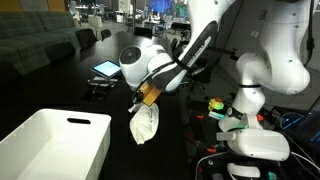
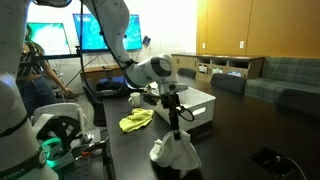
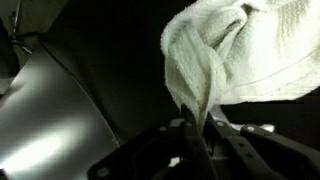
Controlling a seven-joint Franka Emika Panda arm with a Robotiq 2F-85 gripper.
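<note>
My gripper is shut on a white cloth, pinching it near one end. From the fingertips the cloth hangs down in folds, its lower part close to the dark table; whether it still touches cannot be told. In exterior view 1 the same cloth shows as a bunched pale patch in front of the arm. The wrist view has the towel-like fabric spreading out from between the fingers toward the upper right.
A white open box stands on the table to one side of the cloth. On the arm's other side lies a yellow cloth. Dark bare table surrounds the white cloth in front.
</note>
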